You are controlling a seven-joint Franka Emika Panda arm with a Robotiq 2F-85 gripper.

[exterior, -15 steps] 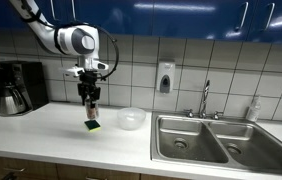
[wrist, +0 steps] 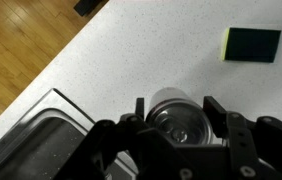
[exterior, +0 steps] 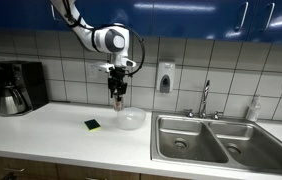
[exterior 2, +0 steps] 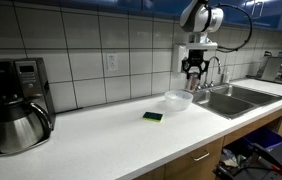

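In the wrist view, my gripper is shut around a small round container (wrist: 181, 121) with a shiny dark top and a clear edge. Exterior view 1 has the gripper (exterior: 117, 92) hanging over the counter by the back wall, the pinkish-brown container (exterior: 118, 103) below its fingers. A pale, see-through bowl (exterior: 132, 118) stands just to the right and lower; whether the container is over its rim, I cannot tell. The dark green and yellow sponge (exterior: 92, 125) lies flat on the counter, left of the bowl. In exterior view 2 the gripper (exterior 2: 193, 76) is above and to the right of the bowl (exterior 2: 178, 101).
Right of the bowl is a double steel sink (exterior: 201, 145) with a faucet (exterior: 204, 98). A coffee maker (exterior: 19, 88) stands at the far left. A soap dispenser (exterior: 165, 77) hangs on the tiled wall. The counter's left front is clear.
From above the sponge, my gripper has moved right and a little up with the container, to beside the bowl. The sponge and bowl have stayed put.
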